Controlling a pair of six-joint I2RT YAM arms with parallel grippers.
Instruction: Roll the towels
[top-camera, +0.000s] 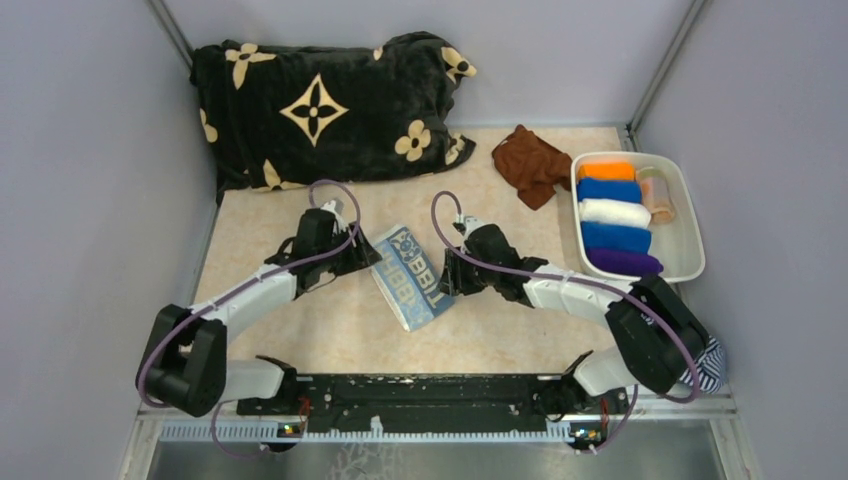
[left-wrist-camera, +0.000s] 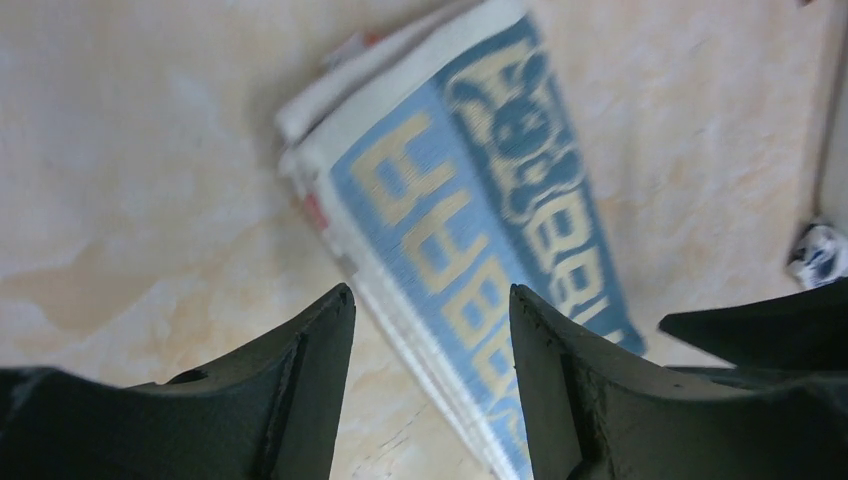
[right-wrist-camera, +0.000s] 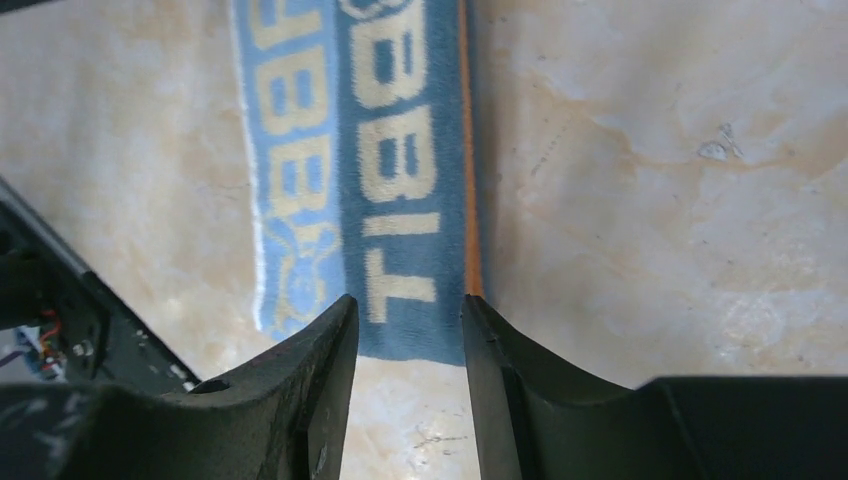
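Note:
A blue towel (top-camera: 408, 275) with pale lettering, folded into a strip, lies diagonally on the table between the grippers, its layered edge showing in both wrist views. My left gripper (top-camera: 362, 258) stands open just left of the towel's upper end, nothing between its fingers. My right gripper (top-camera: 452, 280) is over the towel's lower right end, its fingers (right-wrist-camera: 495, 385) part open with a gap between them; whether they touch the cloth I cannot tell.
A white bin (top-camera: 680, 240) of rolled towels stands at the right. A brown cloth (top-camera: 530, 165) lies at the back, a dark patterned blanket (top-camera: 260, 120) at the back left, a striped cloth (top-camera: 708, 370) at the front right. Bare table surrounds the towel.

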